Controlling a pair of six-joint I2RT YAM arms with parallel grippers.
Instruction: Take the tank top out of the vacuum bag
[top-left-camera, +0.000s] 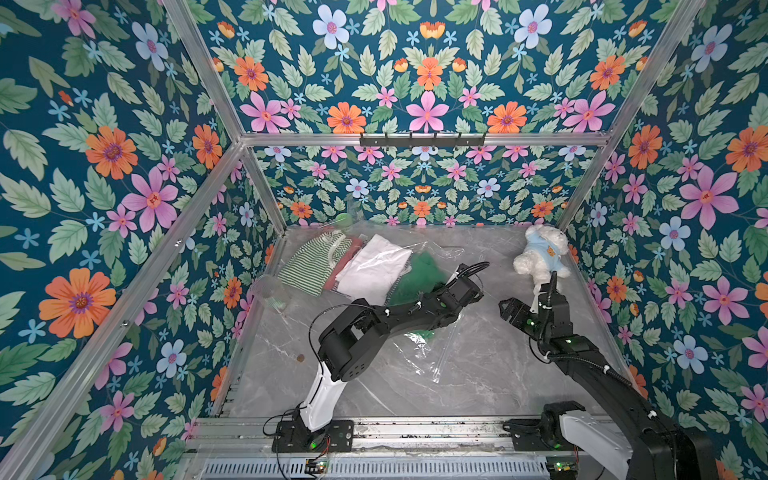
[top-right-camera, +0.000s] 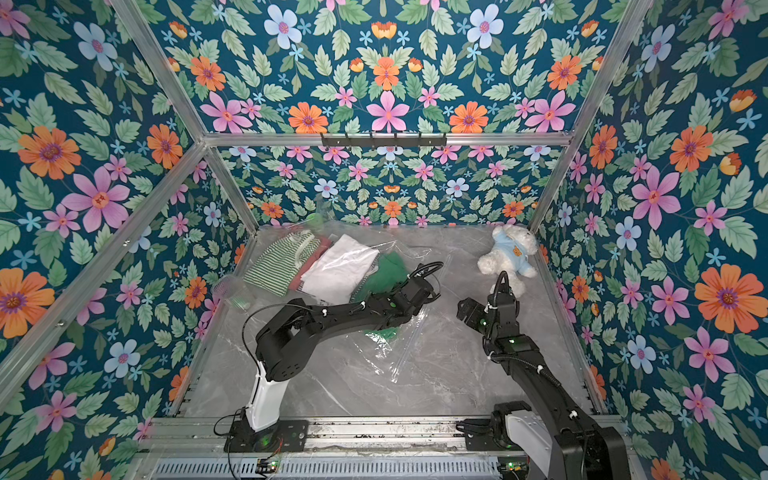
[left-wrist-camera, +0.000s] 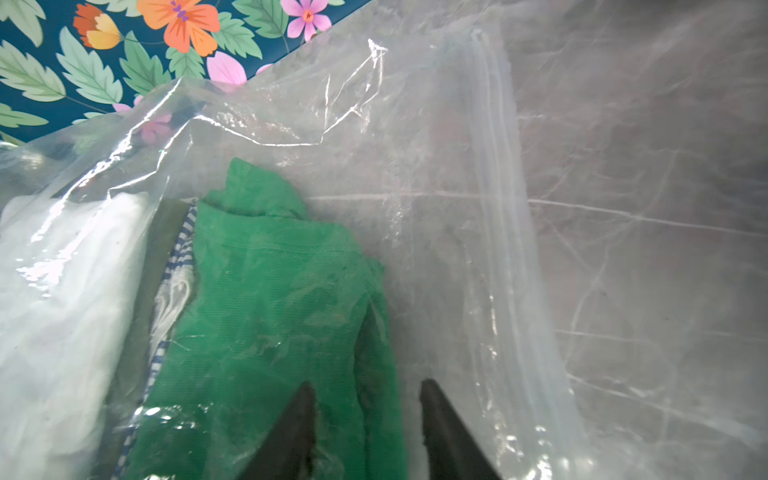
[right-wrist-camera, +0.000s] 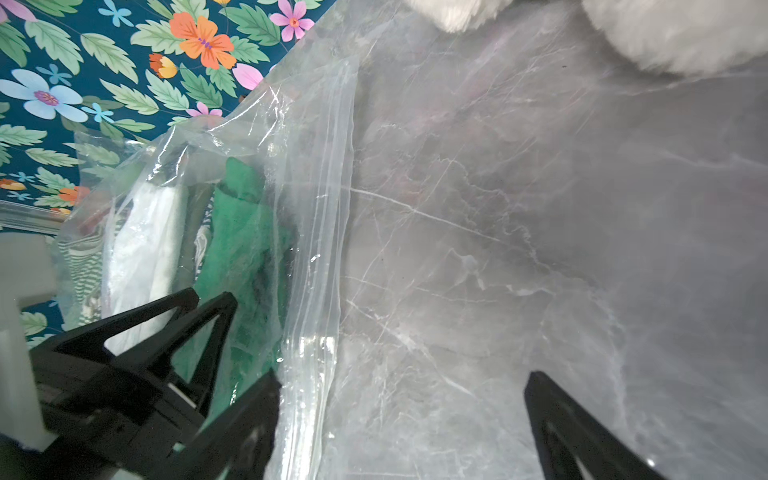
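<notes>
The clear vacuum bag (left-wrist-camera: 432, 120) lies on the table with folded clothes inside, its zip edge toward the right. Nearest that edge is a green ribbed garment (left-wrist-camera: 272, 304); which piece is the tank top I cannot tell for sure. Beside it are a white garment (left-wrist-camera: 72, 296) and, further left, a green-striped one (top-left-camera: 312, 264). My left gripper hovers over the green garment and the bag, its fingers part open with no object clearly between them. To the right of the bag, my right gripper is wide open above bare table.
A white plush toy (top-left-camera: 542, 252) in a blue shirt sits at the back right, close to the right arm. The left arm (top-left-camera: 400, 316) reaches across the bag and covers part of it. Grey tabletop (right-wrist-camera: 480, 296) is free right of the zip edge.
</notes>
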